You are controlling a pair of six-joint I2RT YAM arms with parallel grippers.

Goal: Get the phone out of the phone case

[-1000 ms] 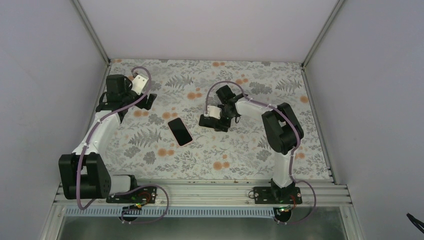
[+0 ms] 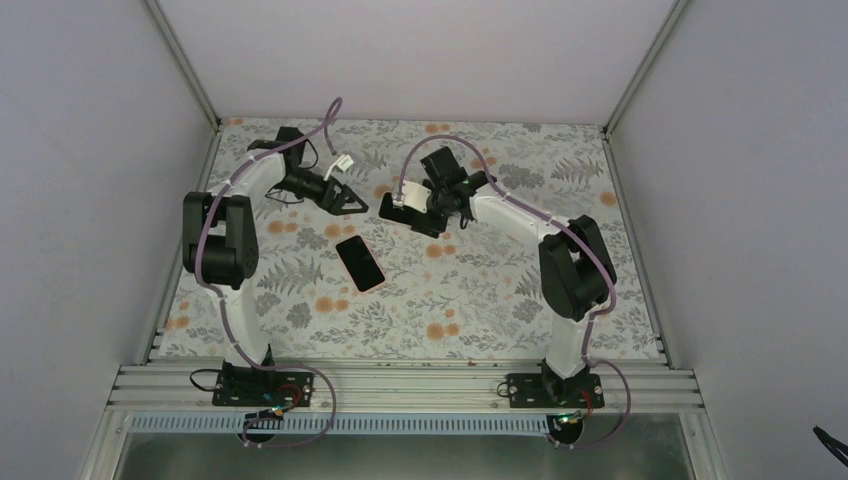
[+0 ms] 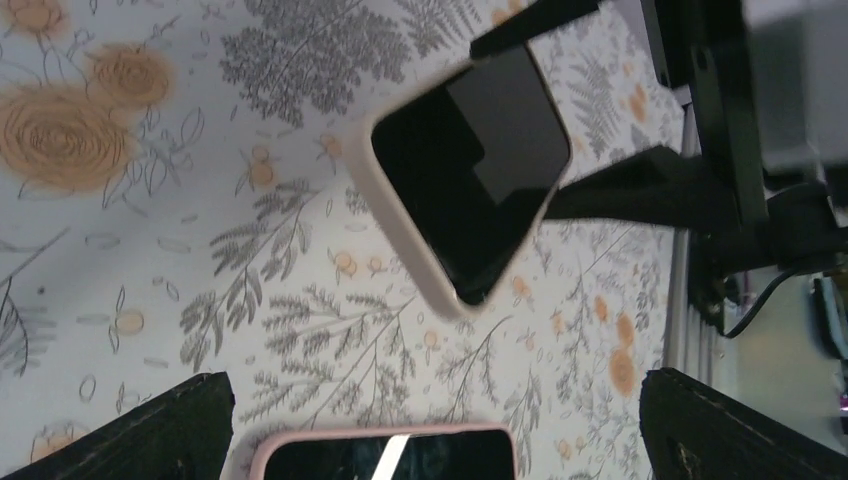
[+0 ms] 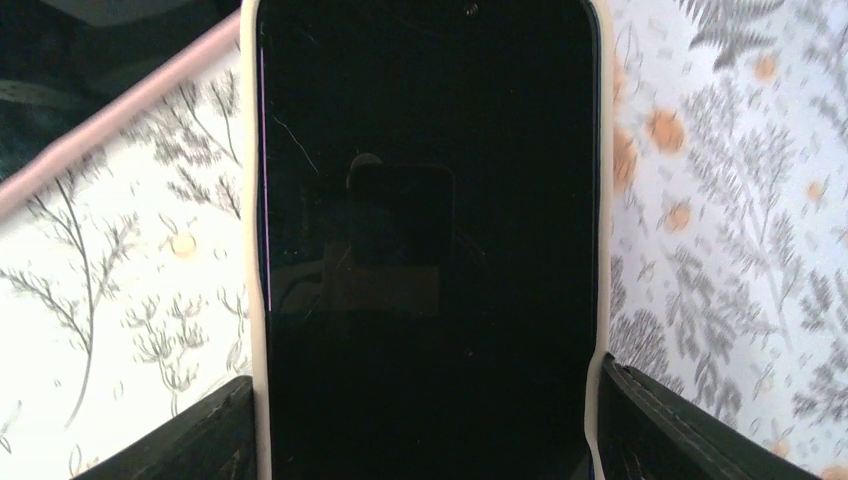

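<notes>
A black phone in a pale case (image 4: pixel 430 200) is held by my right gripper (image 2: pixel 425 215), whose fingers press on both long sides in the right wrist view. In the left wrist view this cased phone (image 3: pixel 465 160) hangs above the table, upper middle, between dark fingers. My left gripper (image 2: pixel 345 200) stands open just left of it, with nothing between its fingers.
A second black phone with a pink edge (image 2: pixel 360 263) lies on the floral table (image 2: pixel 500 300) below and left of the grippers. The table's front and right are mostly clear, inside pale walls.
My left gripper has moved right, toward the held phone. My right gripper has moved up and left in the top view with the cased phone in it.
</notes>
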